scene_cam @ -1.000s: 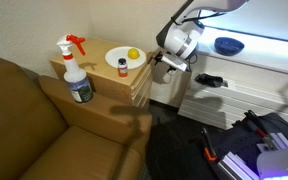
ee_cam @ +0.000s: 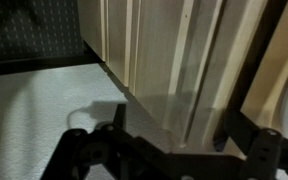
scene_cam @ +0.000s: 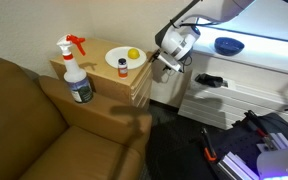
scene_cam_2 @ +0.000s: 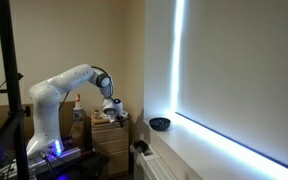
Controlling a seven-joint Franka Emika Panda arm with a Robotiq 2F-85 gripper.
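Note:
My gripper [scene_cam: 166, 64] hangs just off the right side of the wooden cabinet [scene_cam: 142, 84], around the height of its top. In the wrist view the fingers stand wide apart at the lower edge, one finger [ee_cam: 111, 135] left and one right, with nothing held between them. Wooden panels [ee_cam: 156, 75] fill much of that view beyond the fingers. On the cabinet top are a white plate [scene_cam: 114, 59] with a yellow round object [scene_cam: 133, 53], and a small jar [scene_cam: 123, 68] with a red label.
A spray bottle [scene_cam: 75, 78] with a red nozzle stands on the brown sofa's armrest. To the right, a dark blue bowl [scene_cam: 229, 46] rests on the windowsill, above a white radiator [scene_cam: 224, 105]. The dark floor [scene_cam: 174, 150] between cabinet and robot base looks clear.
The arm's end has shifted slightly left, towards the cabinet. The plate, jar and bottle have stayed in place.

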